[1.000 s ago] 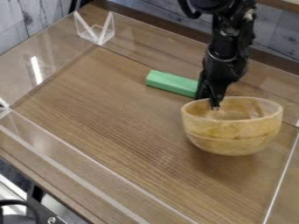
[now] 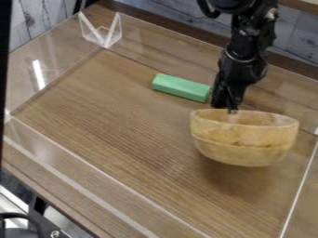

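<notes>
A wooden bowl [image 2: 244, 139] stands on the right part of the wooden table. My gripper [image 2: 226, 104] is at the bowl's far left rim, just behind or above it; it looks shut, and whether anything thin is between the fingertips is hard to tell. A green block [image 2: 180, 87] lies left of the gripper, behind the bowl.
A clear plastic wire-like holder [image 2: 102, 30] sits at the back left near the wall. The left and front of the table are otherwise clear. Black cables lie at the lower left corner.
The bowl has shifted slightly over the last second, now sitting a little lower and further left in view. The gripper has moved only slightly.
</notes>
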